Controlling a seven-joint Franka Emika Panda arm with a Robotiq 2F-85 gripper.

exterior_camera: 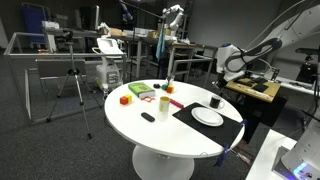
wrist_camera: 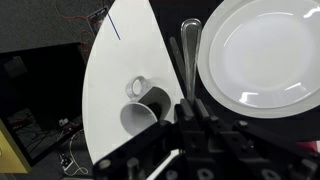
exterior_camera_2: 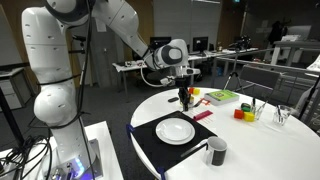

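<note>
A silver utensil (wrist_camera: 190, 50) runs up from my gripper in the wrist view, its handle end pointing away and its lower part between the fingers. The gripper is shut on it; which kind of utensil it is, I cannot tell. Left of the gripper a white mug (wrist_camera: 138, 113) shows its open mouth, with the handle facing up the view. To the right lies a white plate (wrist_camera: 271, 52) on the black mat (exterior_camera: 237, 128). Exterior view 2 has the gripper (exterior_camera_2: 185, 99) behind the plate (exterior_camera_2: 175, 131).
The mug (exterior_camera_2: 216, 151) stands beside the mat. Farther along the round white table (exterior_camera: 130, 119) are a green box (exterior_camera: 139, 88), several coloured blocks and a dark object (exterior_camera: 148, 117). Bare tabletop shows between these.
</note>
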